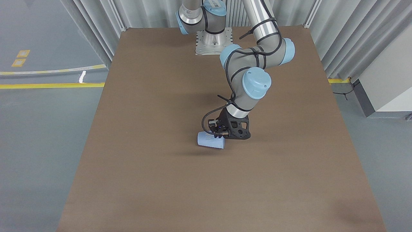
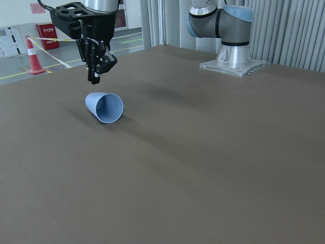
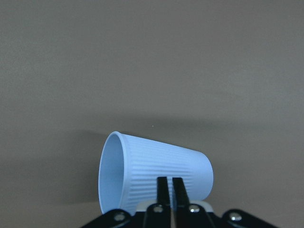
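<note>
A light blue ribbed cup (image 1: 208, 139) lies on its side on the brown table (image 1: 154, 174). In the left view the cup (image 2: 104, 107) shows its open mouth, and my gripper (image 2: 94, 76) is above it, clear of it. In the wrist view the cup (image 3: 156, 166) has its mouth to the left and its base to the right, behind the tips of my gripper. The two fingers are close together, shut, with nothing visible between them. In the front view the fingertips are hidden under the wrist.
My own arm on its plate (image 1: 210, 48) stands at the table's back edge, near grey curtains. The rest of the tabletop is clear, with floor beyond both side edges.
</note>
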